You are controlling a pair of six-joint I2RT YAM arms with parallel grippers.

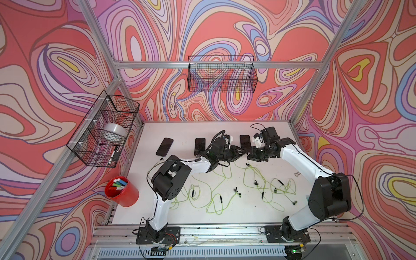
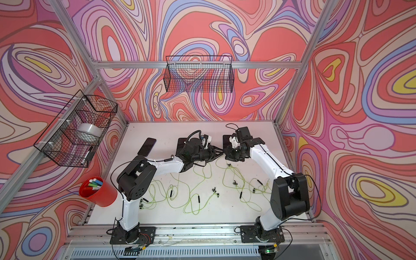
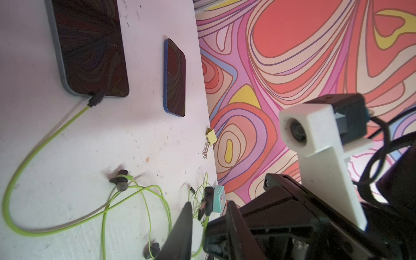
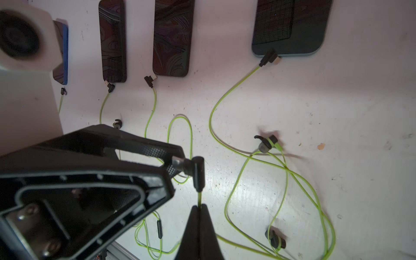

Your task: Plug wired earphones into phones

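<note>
A black right-angle plug [image 4: 198, 171] with a silver tip stands up on its green cord above my right gripper. That gripper is shut on the cord, just below the plug. My left gripper is part open around the plug end; whether its pads touch it, I cannot tell. In the right wrist view four phones lie in a row: a blue-edged phone [image 4: 65, 52], two dark phones [image 4: 113, 43] [image 4: 173, 39] and a larger phone [image 4: 290, 45]. At the larger phone's bottom edge lies another plug [image 4: 269, 57], its metal tip exposed.
Green earphone cords [image 1: 215, 208] with black earbuds sprawl over the front of the table. A red cup [image 1: 125, 195] of markers stands at the left edge. Both grippers meet close together near the table's middle. A yellow binder clip [image 3: 210, 136] lies by the right edge.
</note>
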